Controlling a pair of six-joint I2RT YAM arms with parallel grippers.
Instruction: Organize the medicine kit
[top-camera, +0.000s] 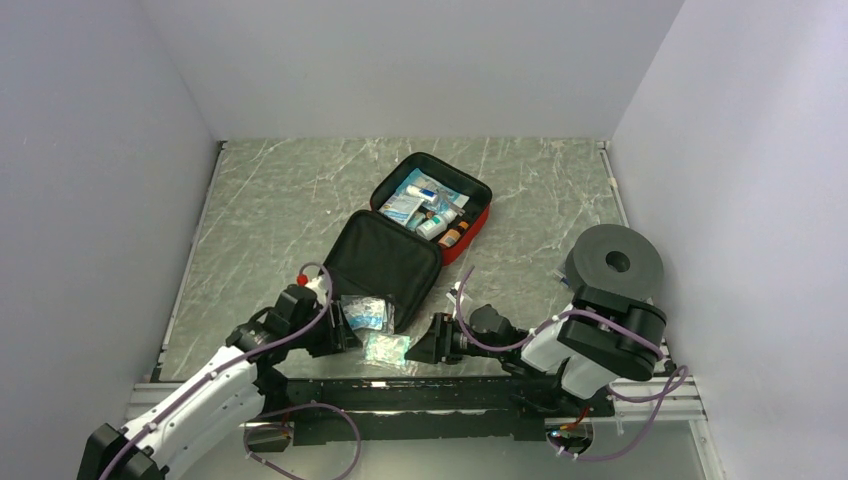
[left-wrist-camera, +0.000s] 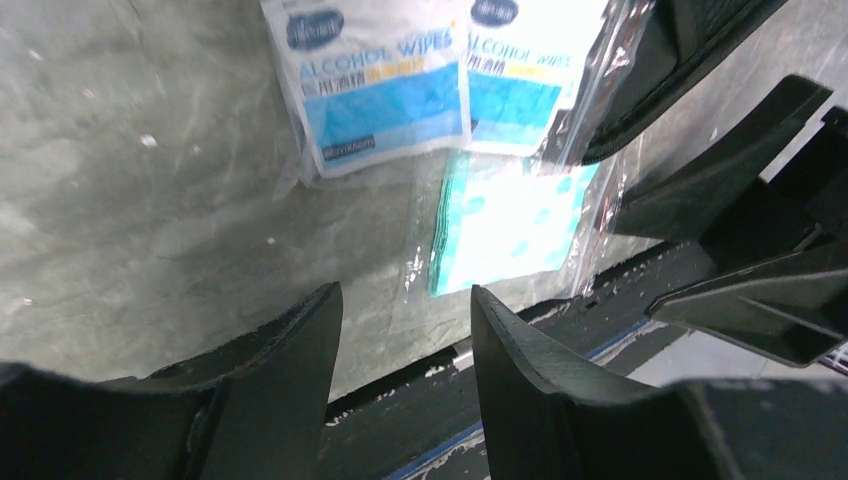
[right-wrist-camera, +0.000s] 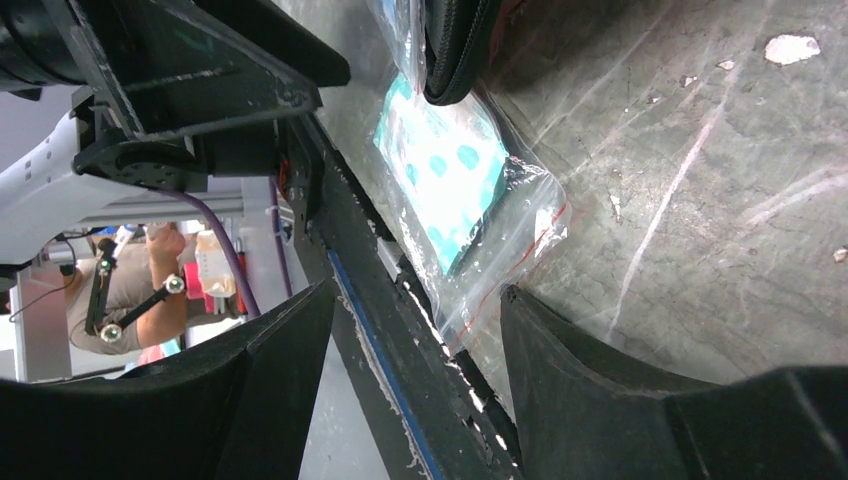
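The red-and-black medicine kit stands unzipped, its filled base at the back and its black lid folded toward the front. A clear bag of alcohol wipes lies by the lid's front corner, overlapping its edge. In front of it, a clear zip bag with a teal-dotted packet rests flat near the table edge. My left gripper is open just in front of the wipes, nothing between its fingers. Beside the dotted packet's bag is my right gripper, its fingers apart near the zip end without gripping it.
Inside the base are a white bottle, an amber bottle and several packets. A large dark roll stands at the right. Both grippers are close together at the front table edge. The table's back left is clear.
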